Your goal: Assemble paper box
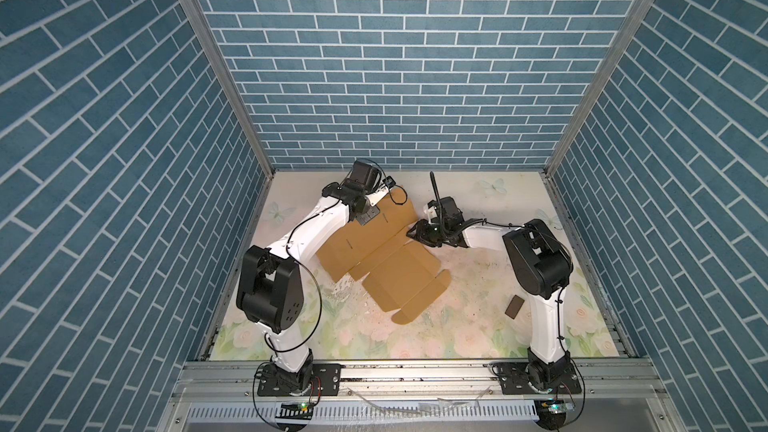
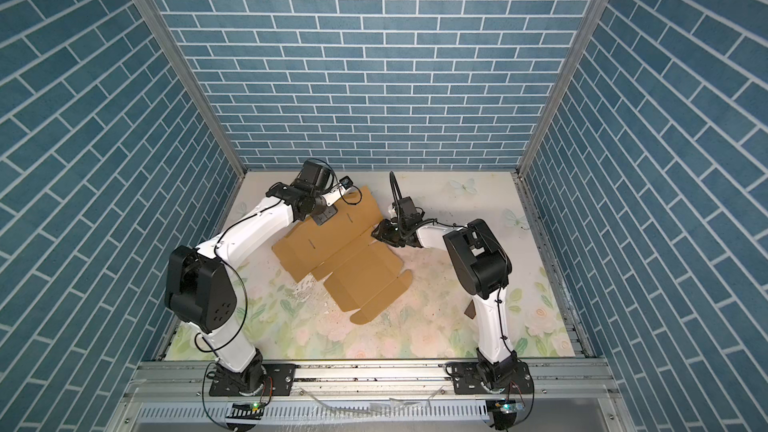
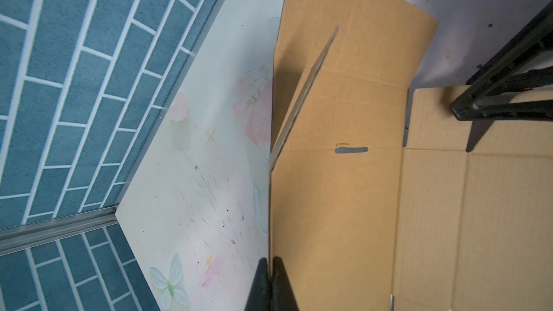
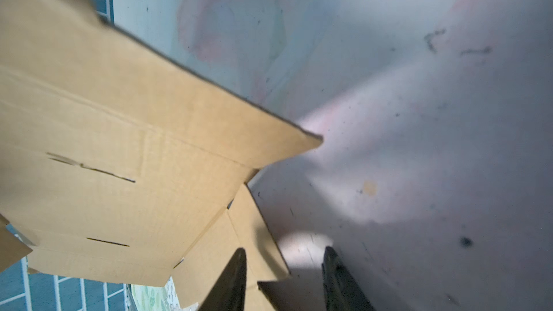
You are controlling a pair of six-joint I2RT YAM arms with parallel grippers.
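Note:
An unfolded brown cardboard box (image 1: 400, 272) lies in the middle of the table, its slotted back panel (image 1: 349, 241) partly raised. In the left wrist view, that panel's thin outer edge runs down between the closed fingertips of my left gripper, which is shut on it. My right gripper is part open at the right end of the box, by the fold between the back panel and the front part. A corner of a small flap (image 4: 273, 288) shows in its gap; whether the fingers touch it cannot be told.
A small dark brown block (image 1: 514, 306) lies at the right of the table. Tiled walls (image 1: 408, 56) enclose the back and both sides. The table's front right is mostly free.

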